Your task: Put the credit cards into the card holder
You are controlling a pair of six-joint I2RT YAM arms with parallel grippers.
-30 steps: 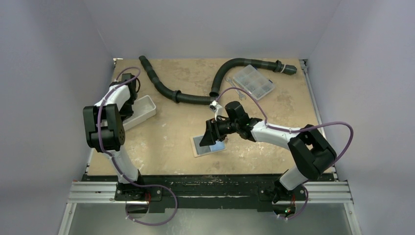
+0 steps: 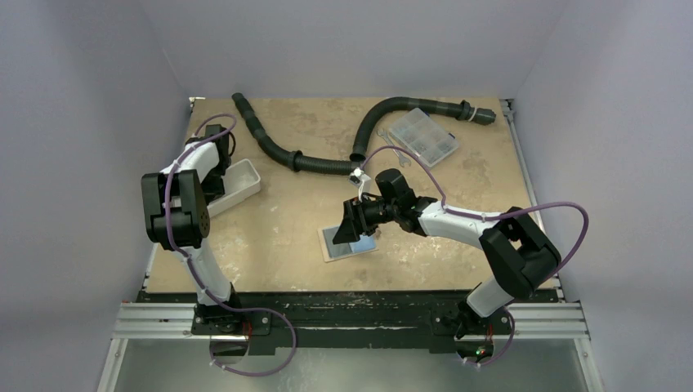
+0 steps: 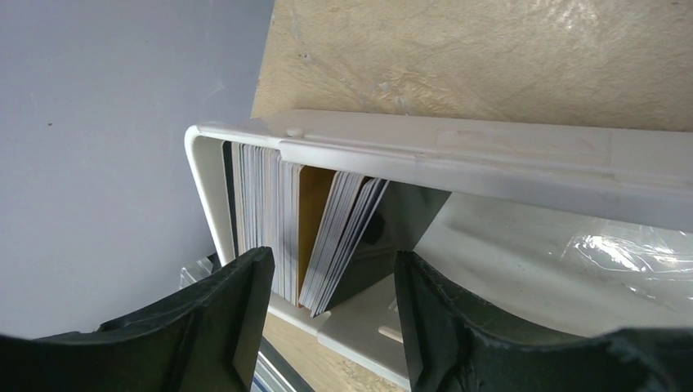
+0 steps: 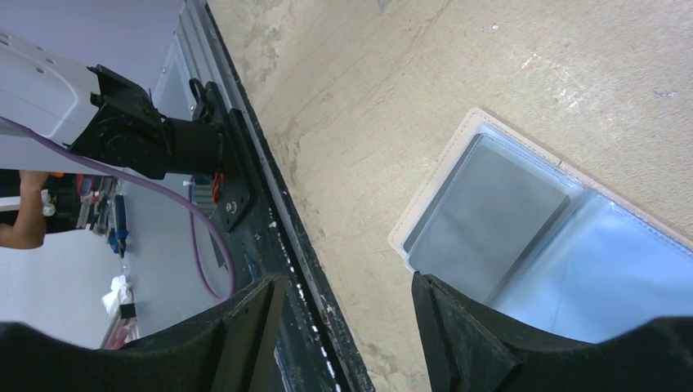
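Observation:
In the left wrist view, several thin cards (image 3: 332, 233) stand on edge at one end of a white tray (image 3: 523, 159), the outer ones leaning. My left gripper is at that tray end, its fingers apart on either side of the leaning cards; no card is visibly pinched. From above, the left arm hides the cards. The card holder (image 4: 490, 220), with a grey-clear pocket and a blue one inside a beige border, lies flat on the table. My right gripper hangs open over it with nothing between its fingers.
A dark green hose (image 2: 327, 164) curves across the back of the table. Behind the right arm lie a clear divided box (image 2: 425, 137) and a metal wrench (image 2: 395, 147). Bare tabletop (image 2: 282, 216) lies between the tray and the card holder.
The left arm has shifted slightly at the tray, a little to the right and toward the front since about a second ago. The right arm, tray and card holder look unmoved.

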